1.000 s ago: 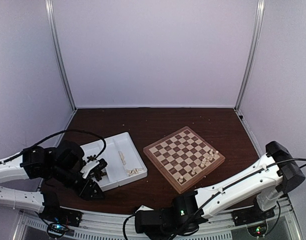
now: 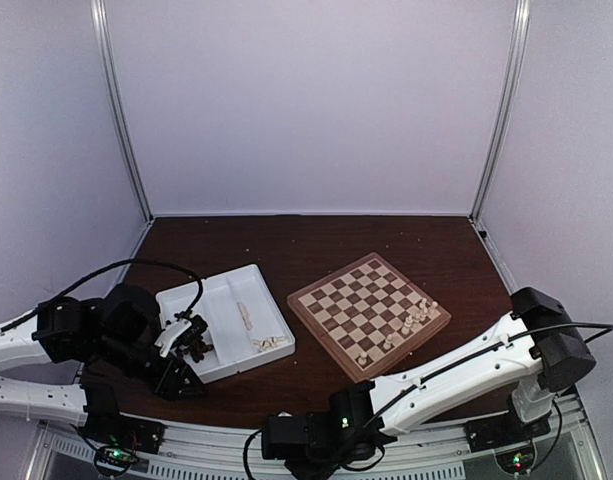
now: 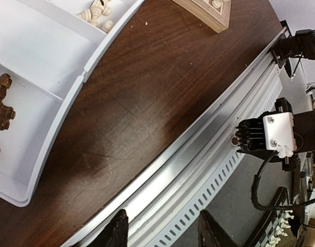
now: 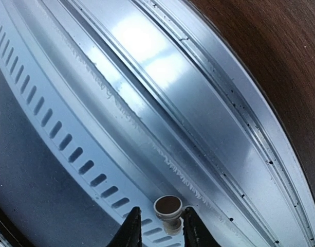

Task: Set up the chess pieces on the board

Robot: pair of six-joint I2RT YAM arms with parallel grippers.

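Observation:
The wooden chessboard [image 2: 341, 315] holds a few white pieces [image 2: 406, 325] along its right edge. The white tray [image 2: 231, 360] holds light pieces [image 3: 95, 13] and dark brown pieces [image 3: 2, 105]. My left gripper hangs at the tray's near left, fingers apart, nothing seen between them. My right gripper is low over the front metal rail, fingers part open around a light chess piece with a dark base, not yet gripping it.
The aluminium rail [image 4: 188, 87] runs along the table's front edge. The table behind the board and tray is clear; white walls enclose the back and sides.
The right arm has shifted a little left along the front edge. The left arm has moved slightly left. The board and tray look unchanged.

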